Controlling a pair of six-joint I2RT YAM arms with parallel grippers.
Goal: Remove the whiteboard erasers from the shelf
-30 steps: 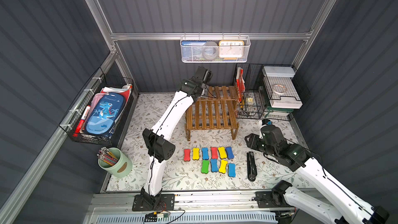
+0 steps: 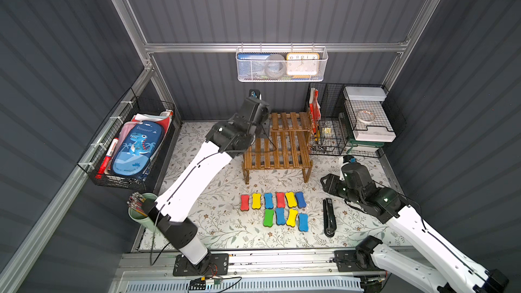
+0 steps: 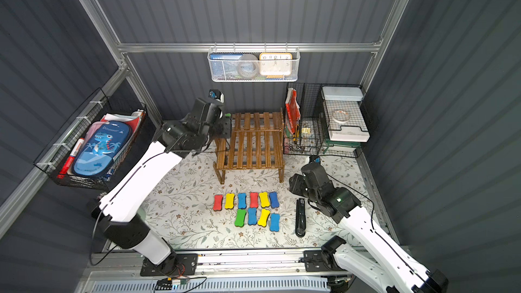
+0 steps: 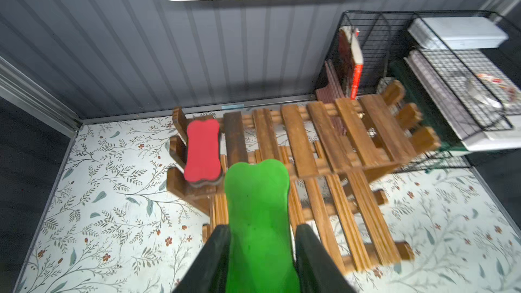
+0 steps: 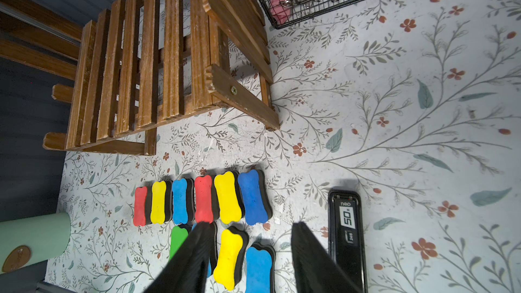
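The green eraser (image 4: 257, 222) is between the fingers of my left gripper, shut on it and raised above the wooden slatted shelf (image 4: 298, 135). Still lying on the shelf's upper left end is a red eraser (image 4: 202, 149). On the table before the shelf, two rows of erasers show in the right wrist view, among them a dark blue one (image 5: 255, 197), a yellow one (image 5: 228, 198) and a light blue one (image 5: 259, 268). My right gripper hangs open above those rows, nothing between its fingers.
A black stapler (image 2: 329, 218) lies right of the erasers. Wire baskets stand at the right (image 2: 374, 119) and left (image 2: 133, 146); a white mesh basket (image 2: 282, 67) hangs at the back. The left arm covers part of the pencil cup (image 2: 140, 214). Table left of the shelf is clear.
My left arm has swung up and back from the shelf, its elbow now higher and further left, partly covering the pencil cup. The right arm and the table erasers have not moved.
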